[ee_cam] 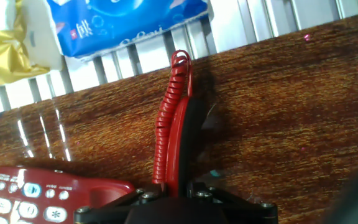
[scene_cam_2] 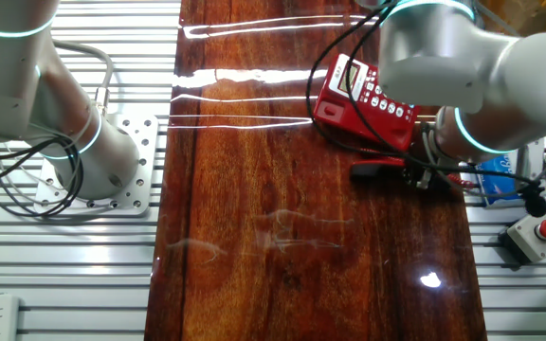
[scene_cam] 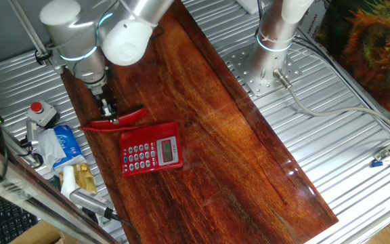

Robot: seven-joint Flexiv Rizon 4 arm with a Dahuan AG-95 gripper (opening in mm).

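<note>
A red telephone handset (ee_cam: 176, 140) with a coiled red cord (ee_cam: 165, 124) lies lengthwise between the fingers in the wrist view. My gripper appears shut on the handset, its dark fingers close against both sides. In exterior view 1 the gripper (scene_cam: 114, 120) reaches the handset (scene_cam: 131, 118) around its middle, just off the telephone's edge. The red telephone base (scene_cam: 151, 149), with grey keys and a small display, rests on the wooden table. Cables and the arm partly cover the base (scene_cam_2: 363, 114) in exterior view 2.
Beyond the table's edge lie a blue tissue pack (scene_cam: 65, 146), a yellow packet (scene_cam: 84, 177) and a red-topped button box (scene_cam: 41, 113). My arm's base (scene_cam: 263, 68) stands across the table. Most of the wooden tabletop (scene_cam: 229, 163) is clear.
</note>
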